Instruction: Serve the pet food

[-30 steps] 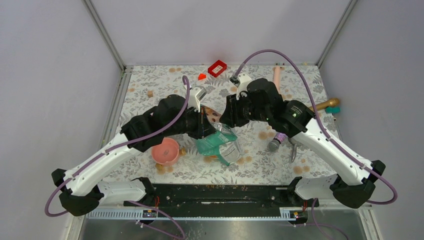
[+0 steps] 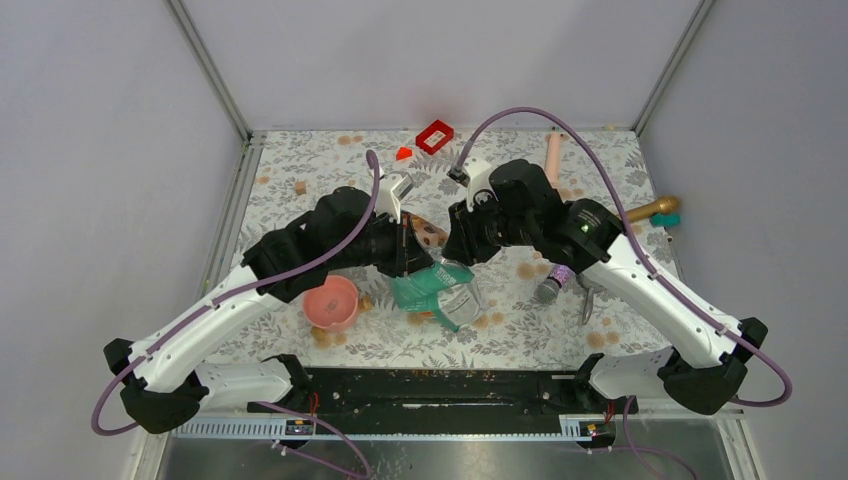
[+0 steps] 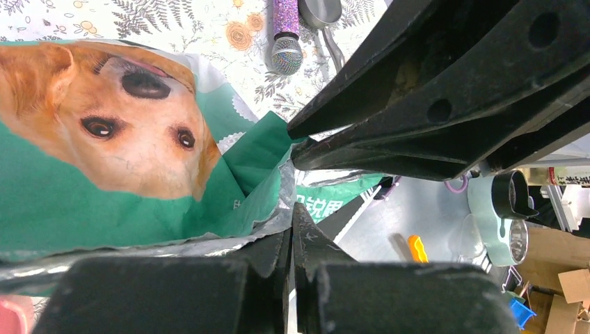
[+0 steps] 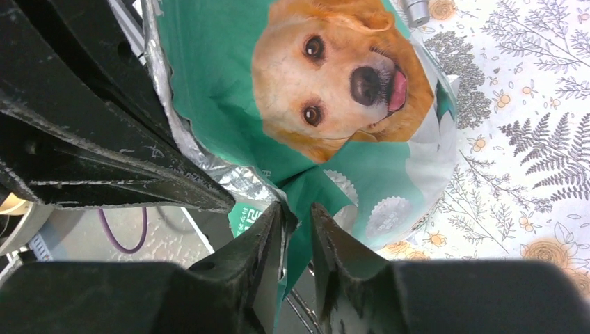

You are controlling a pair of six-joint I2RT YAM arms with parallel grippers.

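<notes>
The green pet food bag, printed with a golden dog's face, hangs between both grippers at the table's centre. My left gripper is shut on the bag's silvery top edge. My right gripper is at that same rim from the other side, its fingers slightly apart with the crumpled edge between or against them; whether it grips cannot be told. A pink bowl sits left of the bag, in front of my left arm.
A purple microphone and metal scoop lie right of the bag. A red box is at the back; a wooden object is at the right edge. The back left is mostly clear.
My right gripper has moved slightly down and toward the front, onto the bag's top edge. The left arm and bag have barely moved.
</notes>
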